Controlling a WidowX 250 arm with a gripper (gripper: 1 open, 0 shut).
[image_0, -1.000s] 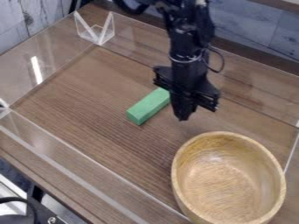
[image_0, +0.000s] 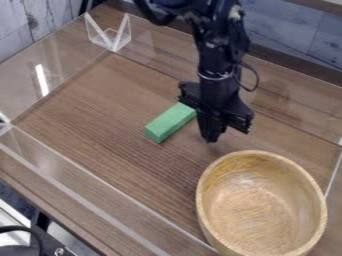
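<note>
A black robot arm reaches down from the top centre, its gripper (image_0: 211, 125) low over the wooden table (image_0: 94, 140), just right of a green rectangular block (image_0: 170, 121). The block lies flat, its upper end close to the gripper. The fingers are dark and overlap in this view, so their opening is unclear.
A large light round tub (image_0: 261, 230) sits at the front right. A small clear plastic stand (image_0: 110, 30) is at the back left. The left and middle of the table are clear, with a cable at the lower left edge.
The gripper has shifted slightly down, closer to the table beside the green block. The block looks unmoved.
</note>
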